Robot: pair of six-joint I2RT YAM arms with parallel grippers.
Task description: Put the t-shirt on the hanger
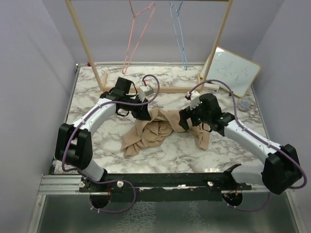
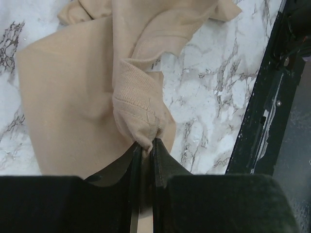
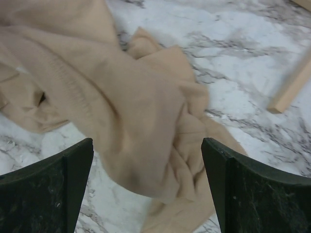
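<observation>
The beige t-shirt [image 1: 146,138] lies crumpled across the middle of the table. My left gripper holds a gathered fold of it between its fingers, with the cloth trailing away in the left wrist view. My right gripper is open above the shirt's bunched right part [image 3: 141,126], with no cloth seen gripped. A pink hanger [image 1: 131,34] and a blue hanger [image 1: 179,34] hang from the wooden rack [image 1: 215,39] at the back.
The rack's base bar [image 1: 172,90] crosses the table behind the shirt. A whiteboard [image 1: 233,70] and a clear round container [image 1: 245,103] are at the back right. Bare marble [image 1: 87,82] shows at the left and front.
</observation>
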